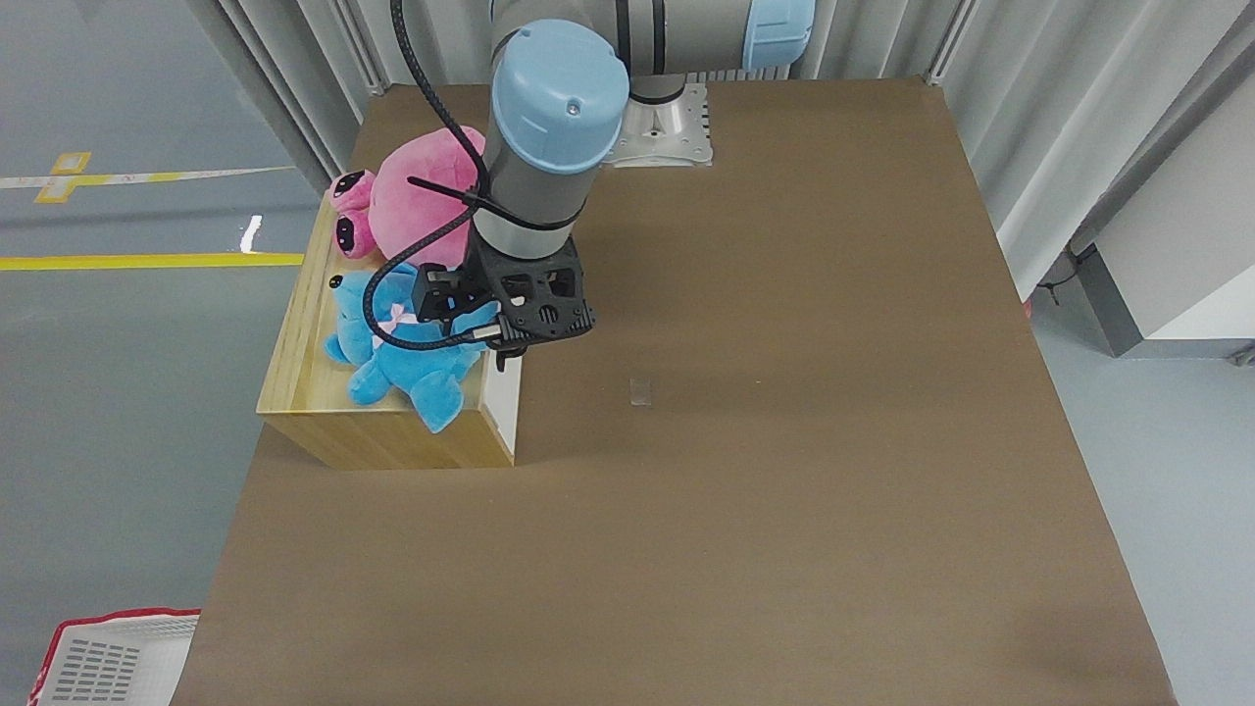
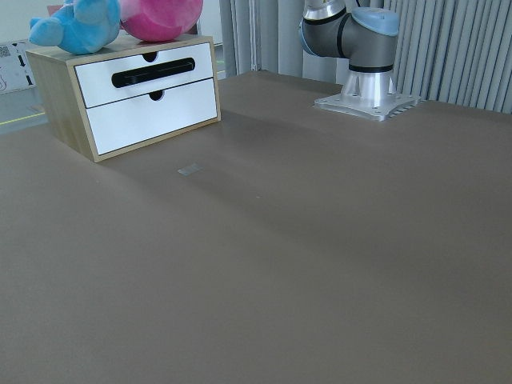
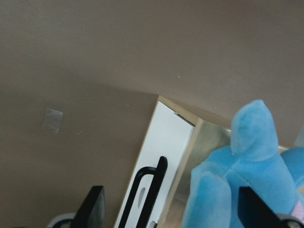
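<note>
A blue plush toy [image 1: 418,377] and a pink plush toy [image 1: 418,194] sit on a wooden box with white drawers [image 2: 148,112]. My gripper [image 1: 500,324] is above the blue toy, near the box's drawer side, in the front view. In the wrist view, my open gripper has one finger over the table and the other in front of the blue toy [image 3: 256,180], with the drawer handle visible below between them. No toy appears held.
The brown tabletop [image 1: 824,447] is clear right of the box. A white basket [image 1: 118,665] stands on the floor at lower left; curtains hang behind the arm's base [image 2: 368,104].
</note>
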